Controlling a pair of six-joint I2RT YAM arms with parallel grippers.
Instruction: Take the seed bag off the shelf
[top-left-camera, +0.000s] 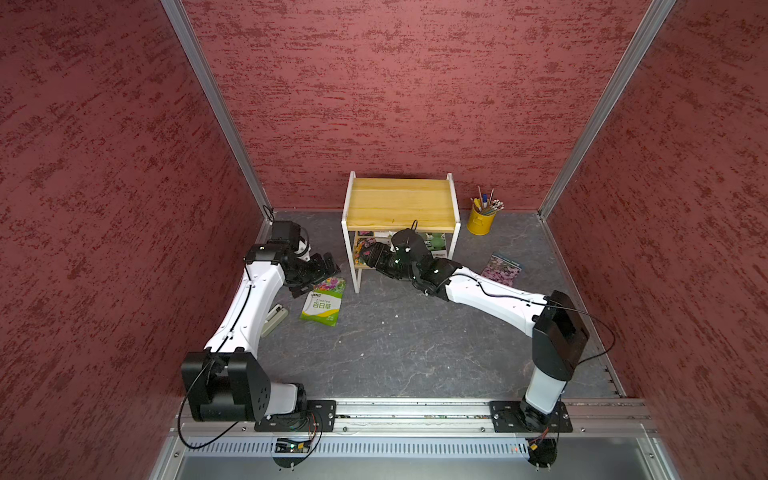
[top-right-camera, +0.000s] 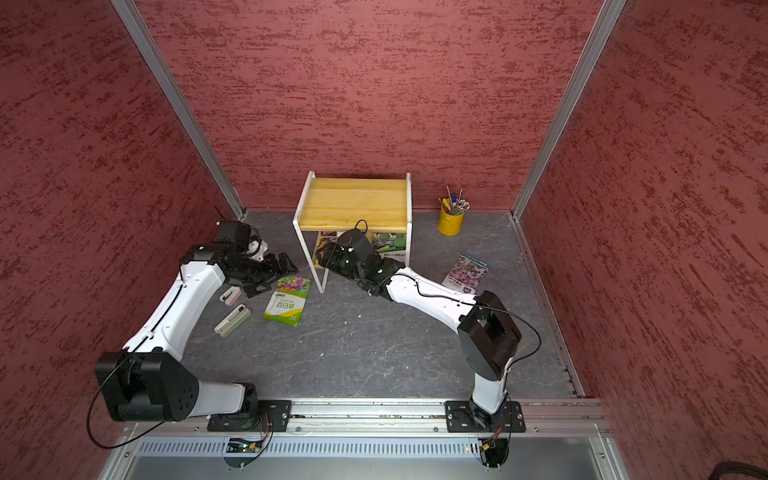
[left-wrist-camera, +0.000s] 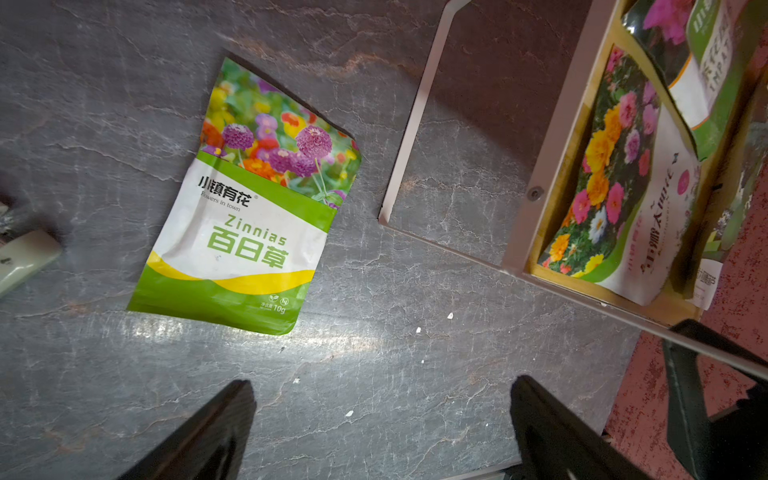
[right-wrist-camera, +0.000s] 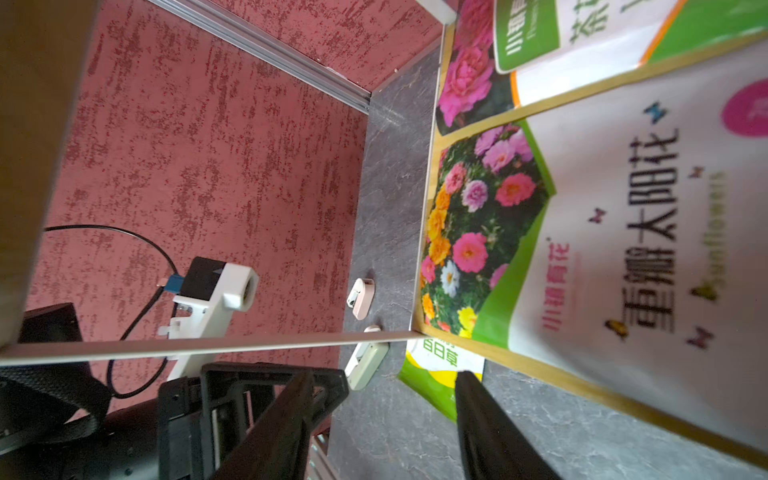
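A floral seed bag with white lower part (right-wrist-camera: 592, 240) lies on the lower board of the wood-and-white shelf (top-left-camera: 404, 204), others behind it. In front of the shelf's left part is my right gripper (top-left-camera: 374, 254), its fingers part open. In the right wrist view its dark fingers (right-wrist-camera: 496, 432) stand near the board's front edge, apart, with no bag visible between them. On the table left of the shelf lies a green and white Zinnias bag (left-wrist-camera: 240, 216). My left gripper hangs open close to that bag, empty between its fingers.
A yellow pen cup (top-left-camera: 479, 221) stands right of the shelf, and a flowered booklet or bag (top-left-camera: 501, 270) lies on the table there. A pale stapler-like object (top-right-camera: 232, 319) lies at the left. The table's front middle is clear.
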